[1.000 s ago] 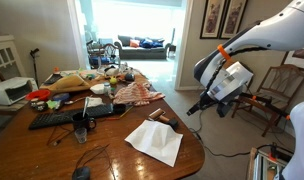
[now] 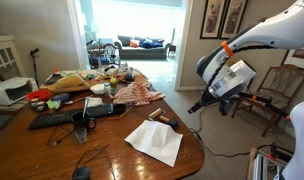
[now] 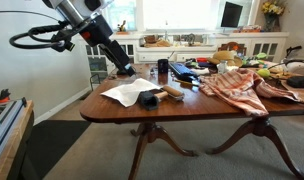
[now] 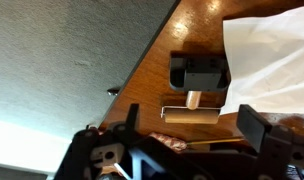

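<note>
My gripper is open above the table's edge, with nothing between its fingers. In the wrist view, a black block-like piece point(image 4: 199, 72) with a short wooden handle and a wooden crosspiece point(image 4: 191, 116) lies ahead of the fingers, on the brown tabletop. Beside it is a white sheet point(image 4: 270, 68), paper or cloth. From the second exterior view, the gripper point(image 3: 128, 69) hangs above the sheet point(image 3: 130, 92), clear of the black piece point(image 3: 148, 101) and the wooden part point(image 3: 172, 93).
A black mug point(image 2: 81, 124), a keyboard point(image 2: 67, 116) and cables occupy the table's left side. An orange-striped cloth point(image 3: 244, 92) and clutter lie farther back. Bare wood point(image 2: 122, 160) shows near the front; past the edge is grey carpet point(image 4: 67, 60).
</note>
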